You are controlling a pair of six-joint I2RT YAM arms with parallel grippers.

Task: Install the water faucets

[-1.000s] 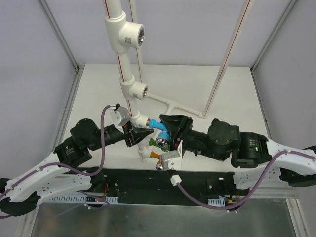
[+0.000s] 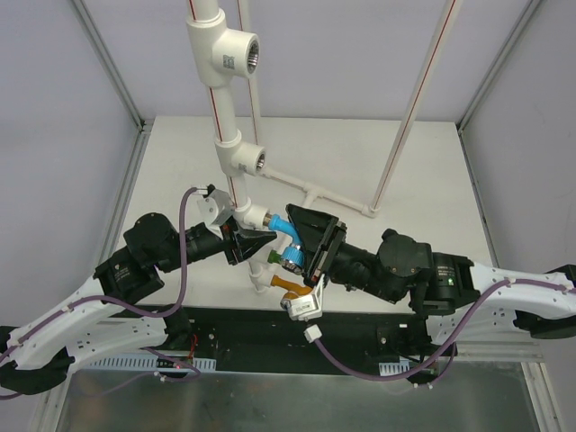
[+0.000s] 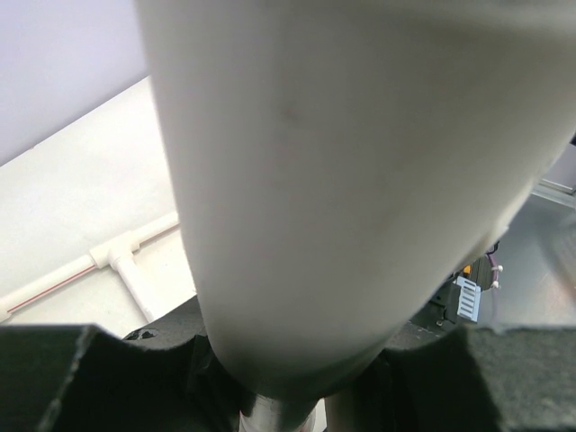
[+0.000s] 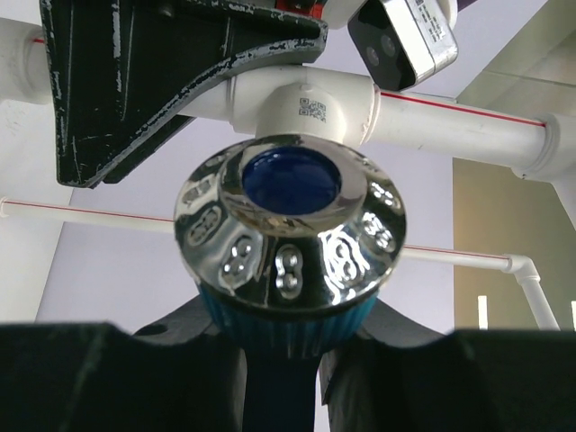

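Note:
A blue faucet sits at the mouth of the third white tee down the upright pipe. Its chrome end with a blue cap faces the right wrist camera. My right gripper stands around the blue body, part open, with a thin bright gap beside one finger. Beside the tee, my left gripper is shut on the white pipe, whose large fitting fills much of the left wrist view. The black left fingers lie against the pipe. The faucet's thread is mostly hidden.
Below, a green faucet and an orange faucet sit close under the right gripper. Higher up, two white tees have empty mouths. A thin pipe slants at the right.
The blue faucet's hanging end has shifted slightly down and left. The upright pipe and left gripper have moved very slightly left.

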